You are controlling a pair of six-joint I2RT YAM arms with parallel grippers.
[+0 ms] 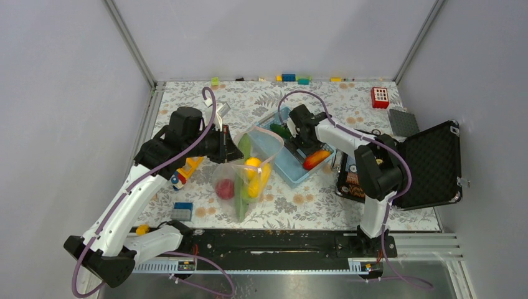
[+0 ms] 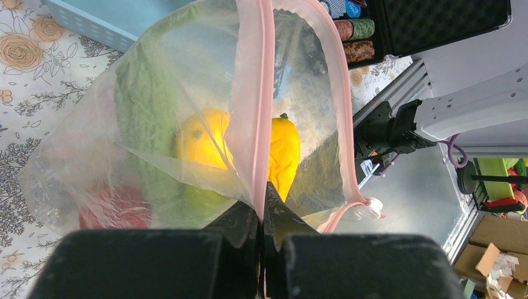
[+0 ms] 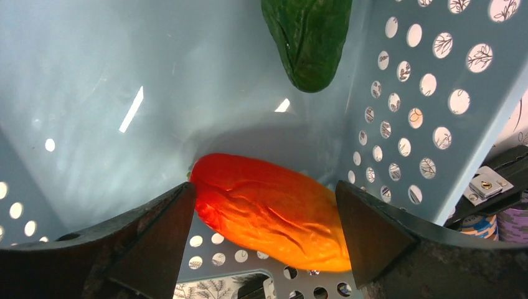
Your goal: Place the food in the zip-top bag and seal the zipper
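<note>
The clear zip bag [image 1: 246, 187] holds red, green and yellow food; in the left wrist view its pink zipper rim [image 2: 248, 143] runs down between my left gripper's fingers, which are shut on it. My right gripper [image 1: 306, 151] is low inside the blue basket [image 3: 106, 68], open, its fingertips either side of a red-orange pepper [image 3: 268, 212]; whether they touch it I cannot tell. A dark green vegetable [image 3: 308, 40] lies beyond the pepper in the basket.
An open black case [image 1: 429, 168] with rolls of chips stands at the right. A red block [image 1: 380, 96] and grey plate [image 1: 403, 121] sit at the back right. Small toys [image 1: 289, 77] line the back edge. The front centre table is clear.
</note>
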